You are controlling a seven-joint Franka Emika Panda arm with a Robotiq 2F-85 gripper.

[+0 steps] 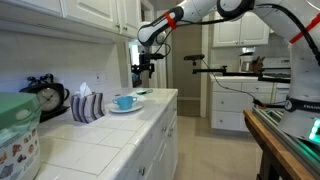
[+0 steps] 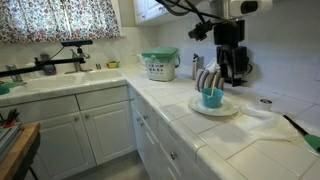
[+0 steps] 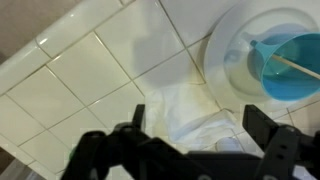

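Note:
Over the counter hangs my gripper (image 1: 149, 70) (image 2: 236, 76), pointing down and clear of the surface. In the wrist view the gripper has its two dark fingers wide apart, with nothing held between them. A crumpled white cloth or paper (image 3: 195, 113) (image 2: 268, 125) lies on the tiles below. Beside it stands a blue cup (image 3: 292, 62) (image 2: 212, 98) (image 1: 124, 102) on a white plate (image 3: 232, 80) (image 2: 190, 107); a thin wooden stick (image 3: 297, 66) rests in the cup.
A green-ended utensil (image 2: 310, 139) lies at the counter's right. A striped tissue box (image 1: 87, 107) and a dark clock (image 1: 45, 97) stand by the wall, near a green-lidded basket (image 1: 18, 140). Bare white tiles (image 1: 85, 142) stretch along the counter's front.

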